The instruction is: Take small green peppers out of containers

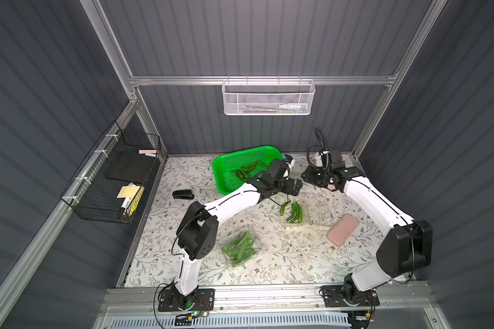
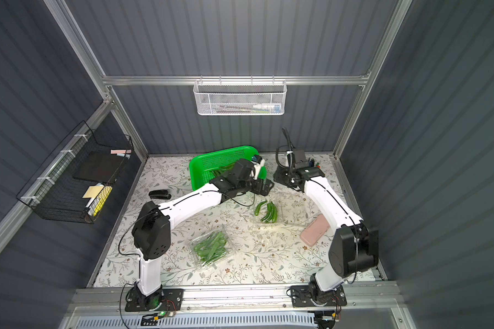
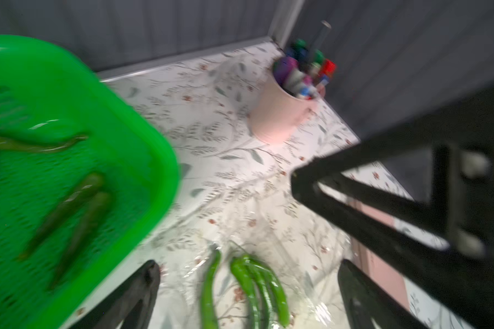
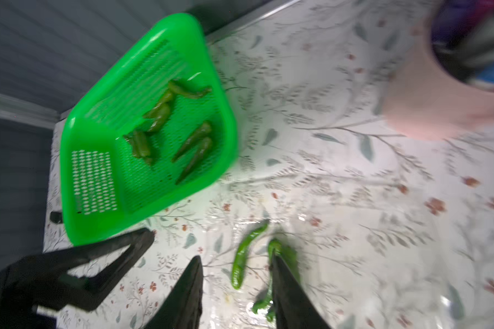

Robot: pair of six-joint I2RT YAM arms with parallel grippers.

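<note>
Several small green peppers [image 1: 295,212] lie in a clear plastic container at the table's centre right. A green basket [image 1: 223,178] at the back holds more peppers [image 4: 193,141]. My left gripper [image 1: 292,189] hangs just above and behind the clear container, open and empty; in its wrist view the container's peppers [image 3: 247,279] lie between and beyond the fingers. My right gripper [image 1: 314,178] is raised to the right of it, close by, open, with the peppers below in its blurred wrist view.
A pink pen cup [image 3: 280,115] stands at the back right, a pink case [image 1: 342,229] at right, a stapler [image 1: 182,194] at left. A clear box of long greens [image 1: 240,246] lies at front left, with bare table around it.
</note>
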